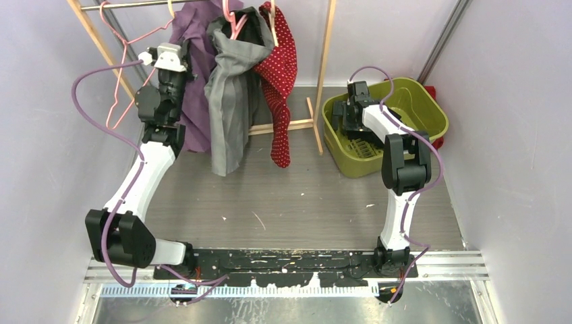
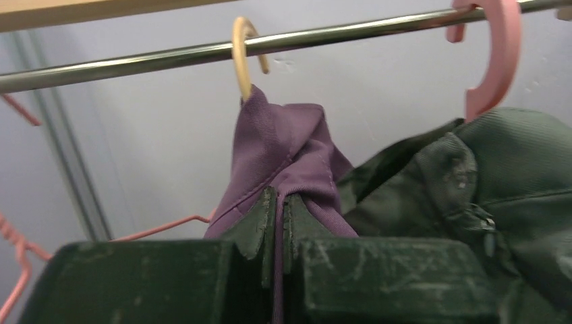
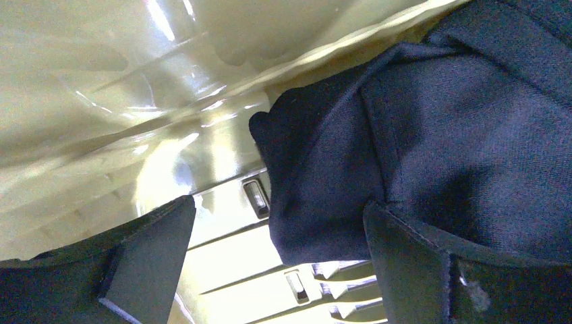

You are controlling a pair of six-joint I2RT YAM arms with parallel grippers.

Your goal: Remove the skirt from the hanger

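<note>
A purple skirt (image 2: pixel 270 145) hangs bunched from a pale yellow hanger (image 2: pixel 241 57), whose hook sits over the metal rod. My left gripper is nearly shut on the skirt, with a fold of its cloth between the fingertips below the hook. From above, the purple cloth (image 1: pixel 195 101) drapes down to the right of the left arm, and the fingertips are hard to make out. My right gripper is open inside the green basket (image 1: pixel 351 165), over dark navy cloth (image 3: pixel 432 148) that it does not grip.
Beside the skirt hang a grey pleated skirt (image 1: pixel 233 101) and a red dotted garment (image 1: pixel 278 74). An empty pink hanger (image 1: pixel 125 42) dangles left of the left gripper. The wooden rack post (image 1: pixel 325 61) stands between garments and basket. Bare floor (image 1: pixel 283 209) lies in front.
</note>
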